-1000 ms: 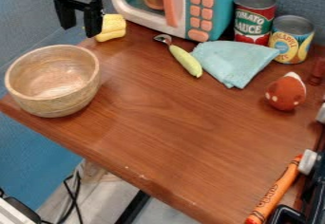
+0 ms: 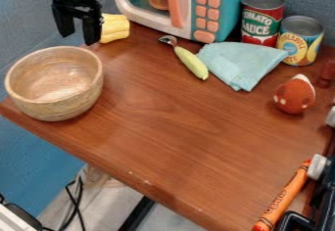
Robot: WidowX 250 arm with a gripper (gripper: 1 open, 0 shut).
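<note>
My black gripper (image 2: 76, 31) hangs at the top left, just left of a folded yellow cloth or sponge (image 2: 114, 27) and above a wooden bowl (image 2: 55, 98). Its fingers point down; I cannot tell whether anything is between them.
On the table (image 2: 170, 157) are a toy microwave (image 2: 190, 5), a utensil with (image 2: 191, 62) a yellow-green handle (image 2: 170, 41), a blue cloth (image 2: 242, 64), two cans (image 2: 260, 20), a red ball (image 2: 293, 96) and an orange marker (image 2: 288, 196). The middle and front are clear.
My gripper has shifted slightly at the top left, near the yellow item. The objects on the table look unchanged.
</note>
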